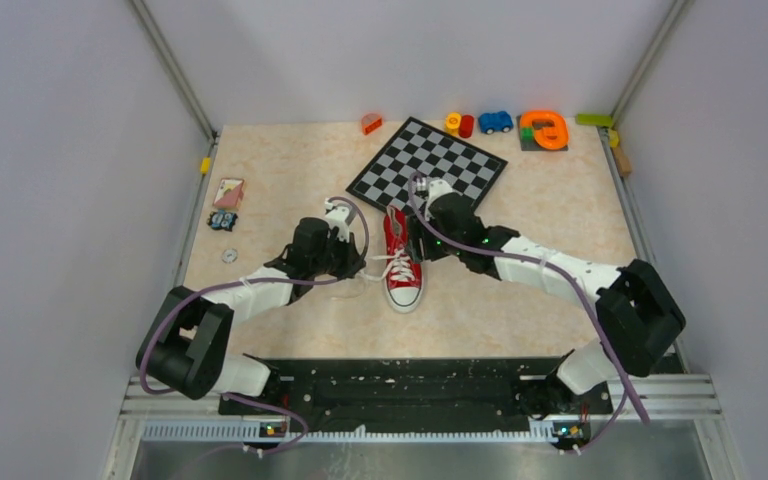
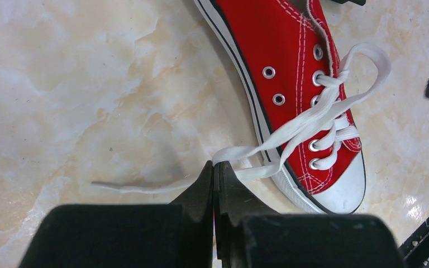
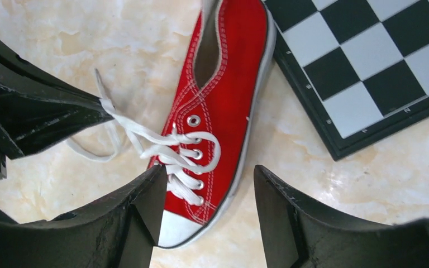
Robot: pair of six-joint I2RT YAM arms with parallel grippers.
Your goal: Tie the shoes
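A red canvas shoe [image 1: 401, 290] with a white toe cap stands mid-table, toe toward the front edge. My left gripper is shut on the white lace [image 2: 296, 128], just left of the shoe. From its fingertips two strands run to the eyelets, and a loose lace end trails on the table. A lace loop [image 3: 215, 151] lies over the shoe's tongue. My right gripper hangs open above the shoe in the right wrist view, its fingers [image 3: 148, 209] well apart and nothing between them gripped.
A checkerboard [image 1: 427, 165] lies close behind the shoe's heel. Along the back edge sit toy blocks, a blue toy car [image 1: 496, 121] and an orange ring toy [image 1: 544, 130]. Small items such as a blue toy [image 1: 222, 220] lie at the left. The front right of the table is clear.
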